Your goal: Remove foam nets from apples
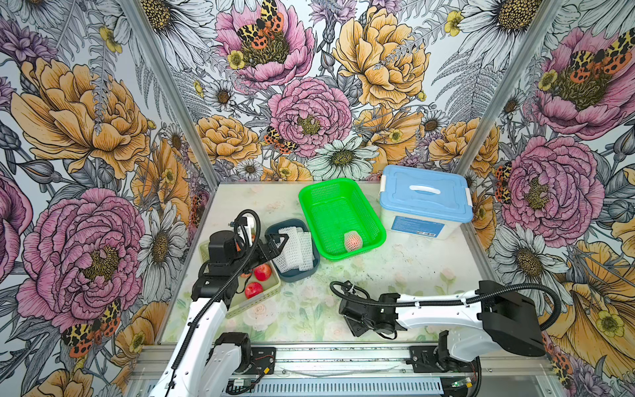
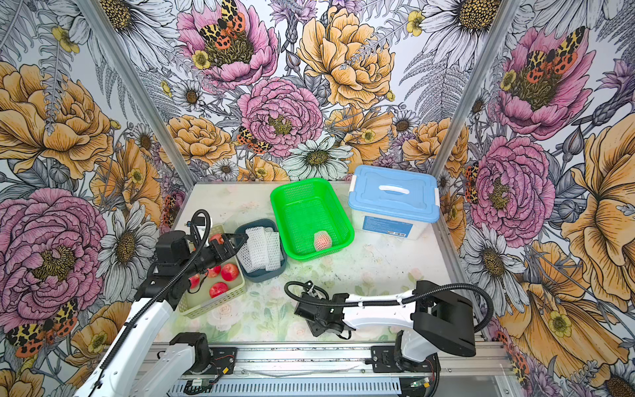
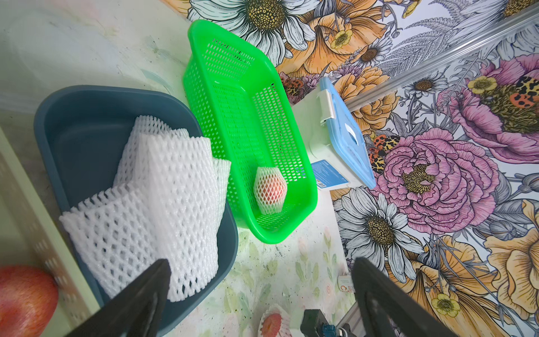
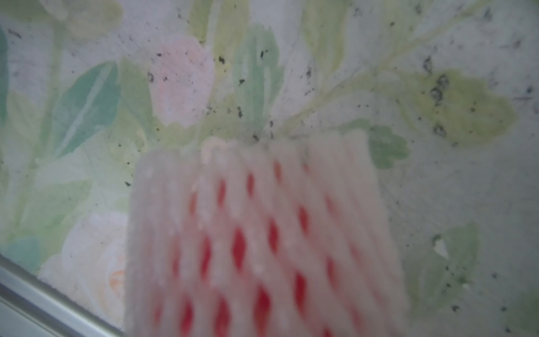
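An apple in a white foam net (image 4: 264, 241) fills the lower middle of the right wrist view, on the tabletop. My right gripper (image 1: 354, 321) is low over it at the front; its fingers are hidden, so its opening is unclear. My left gripper (image 1: 277, 246) hangs open over the dark bin (image 3: 61, 140), which holds several white foam nets (image 3: 179, 207). A netted apple (image 3: 270, 189) sits in the green basket (image 1: 337, 211). Bare apples (image 2: 229, 271) lie in the beige basket (image 2: 218, 297) at left.
A lidded storage box (image 1: 423, 198) stands at the back right. The tabletop's middle right (image 1: 423, 264) is clear.
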